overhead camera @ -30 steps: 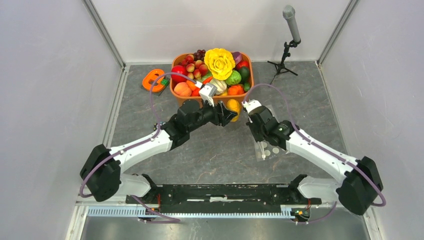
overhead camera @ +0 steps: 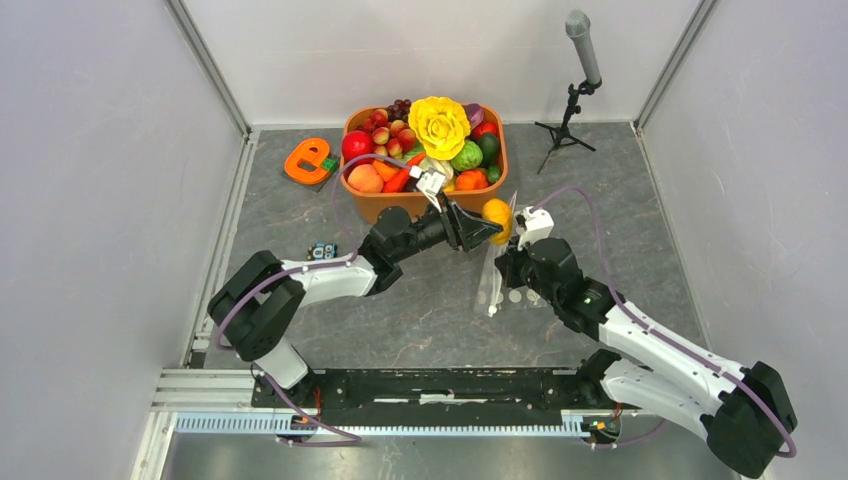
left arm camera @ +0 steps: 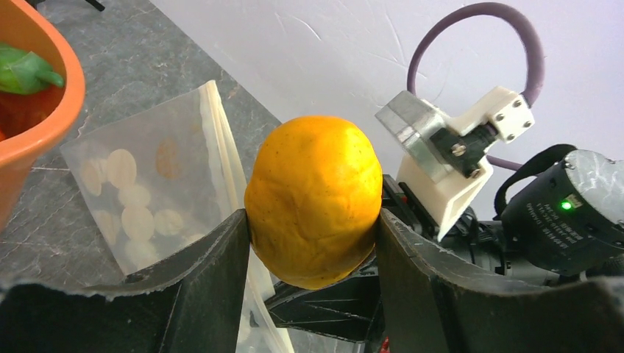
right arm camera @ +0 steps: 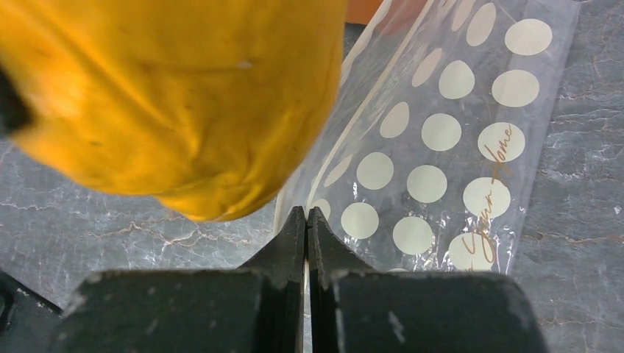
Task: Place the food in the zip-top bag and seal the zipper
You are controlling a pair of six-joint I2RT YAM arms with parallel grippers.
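Note:
My left gripper (overhead camera: pixel 478 228) holds an orange-yellow rounded food piece (left arm camera: pixel 313 198) between its fingers, just left of my right gripper (overhead camera: pixel 508 262). In the right wrist view that food (right arm camera: pixel 176 88) looms large at upper left. The clear zip top bag (left arm camera: pixel 147 176), printed with pale dots, lies beneath both grippers on the counter. My right gripper is shut at the bag's zipper edge (right arm camera: pixel 353 118); the thin plastic runs to its fingertips.
An orange tub (overhead camera: pixel 368 205) full of toy produce stands at the back. A microphone on a tripod (overhead camera: pixel 568 120) is back right, an orange object (overhead camera: pixel 300 162) back left, a small gadget (overhead camera: pixel 322 251) at left. The front counter is clear.
My left gripper has moved right with the food, toward the bag. My right gripper has shifted slightly left and up, and the bag's edge has shifted with it.

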